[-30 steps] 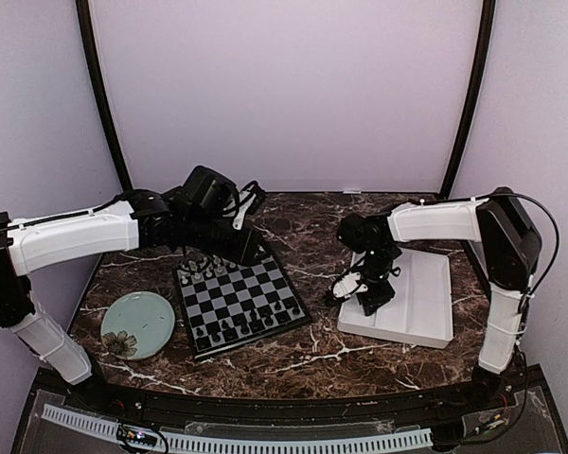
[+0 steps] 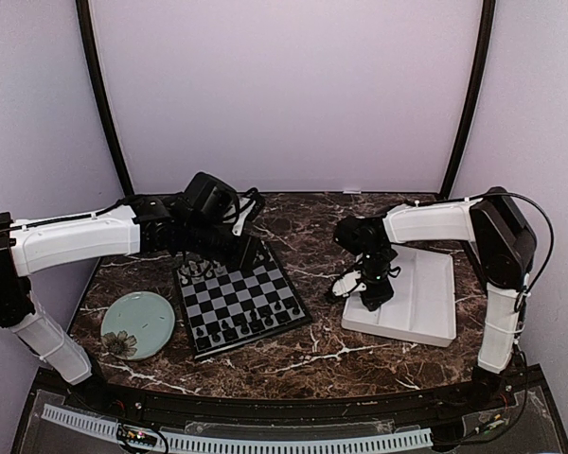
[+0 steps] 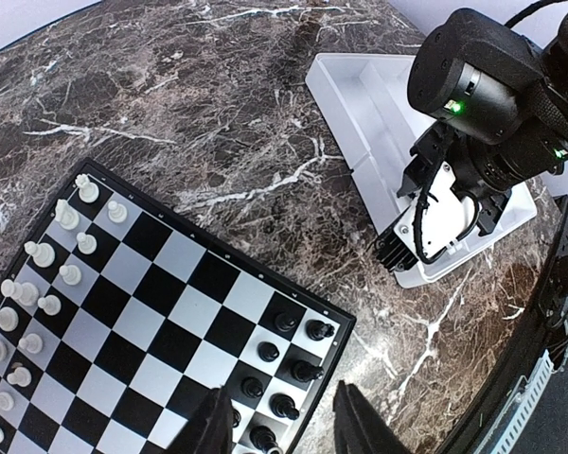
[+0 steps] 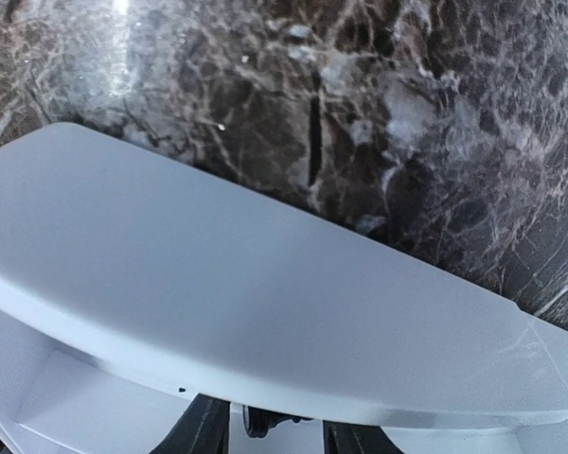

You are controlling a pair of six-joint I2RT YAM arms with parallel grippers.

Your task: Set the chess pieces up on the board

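Note:
The chessboard (image 2: 237, 301) carries white pieces (image 3: 40, 253) along one side and black pieces (image 3: 284, 407) along the opposite side, with bare squares between. Above the board's far part is my left gripper, open and empty over the black pieces' end in its wrist view. My right gripper reaches down into the white tray (image 2: 398, 335). Its fingers are apart, and a dark piece (image 4: 257, 422) shows between them, with gaps on both sides. The tray wall hides most of that piece.
A pale green plate (image 2: 151, 322) lies left of the board. Bare marble (image 2: 293, 364) runs along the front and between board and tray. The tray's raised wall (image 4: 265, 293) stands close to my right gripper.
The white tray has shifted slightly to the right. My right arm has moved slightly left, and my left gripper sits a touch lower in the top view. The pieces on the board look unchanged.

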